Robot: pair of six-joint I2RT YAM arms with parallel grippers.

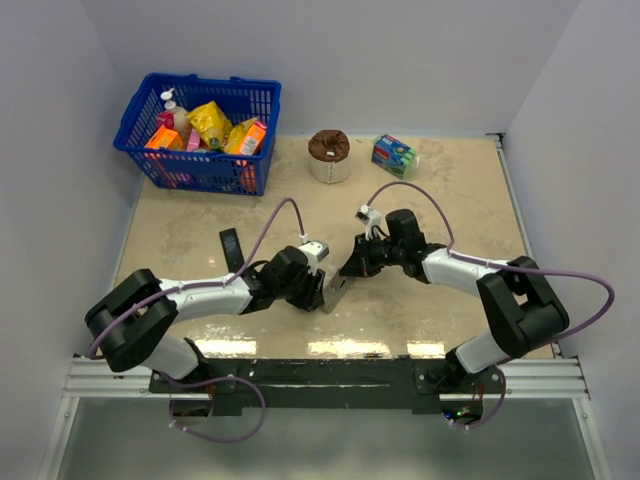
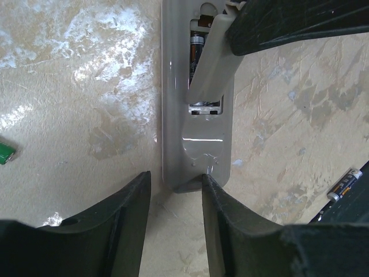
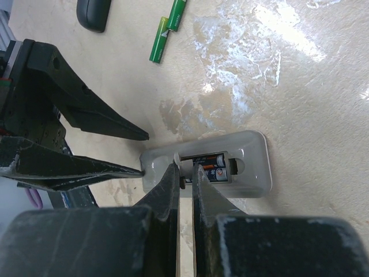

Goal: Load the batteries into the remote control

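The grey remote control lies on the table, its battery compartment open. Inside, two batteries lie side by side. My right gripper is shut on a flat light-grey piece, perhaps the battery cover, which slants across the compartment and hides part of the batteries. At the remote's other end is my left gripper; its fingertips stand apart, one over the remote's end and one beside it. Whether they grip the remote cannot be made out.
Two green batteries and a black device lie on the table. Another battery lies right of the remote in the left wrist view. At the back stand a full blue basket, a brown-topped canister and a blue-green box.
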